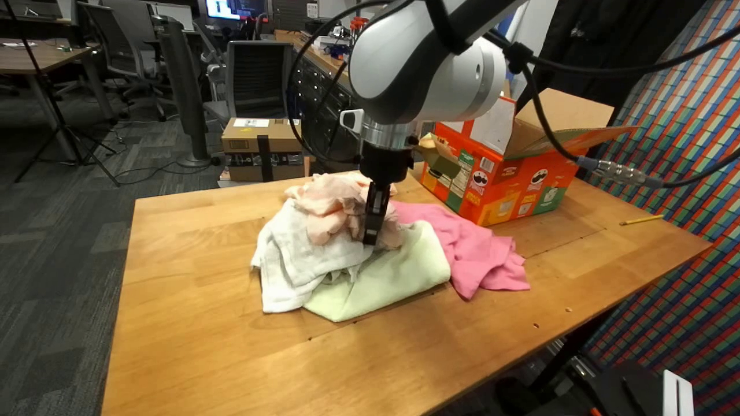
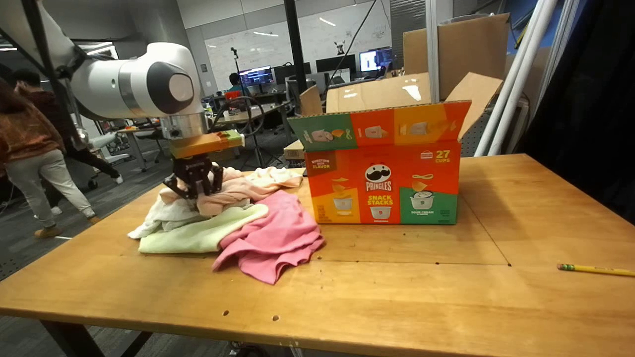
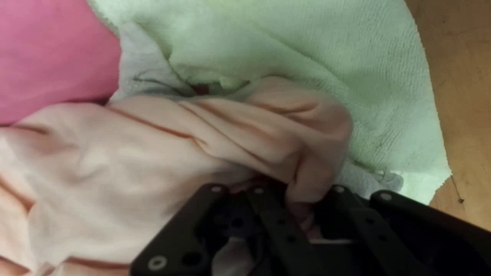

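A crumpled peach cloth [image 1: 331,201] lies on top of a heap of cloths. My gripper [image 1: 373,236] points straight down at the heap, shut on a fold of it. In the wrist view the peach cloth [image 3: 271,133] runs down in between the dark fingers, whose tips are partly hidden. Beneath it are a white cloth [image 1: 295,256] on the left and a pale green towel [image 1: 395,277] in front. A pink cloth [image 1: 478,249] spreads out to the right, its edge under the heap.
An open orange Pringles carton [image 2: 381,178] stands upright on the table [image 2: 416,297], flaps raised, close beyond the pink cloth. A yellow pencil [image 2: 595,269] lies off to its side. Bare wood is free in front of the heap.
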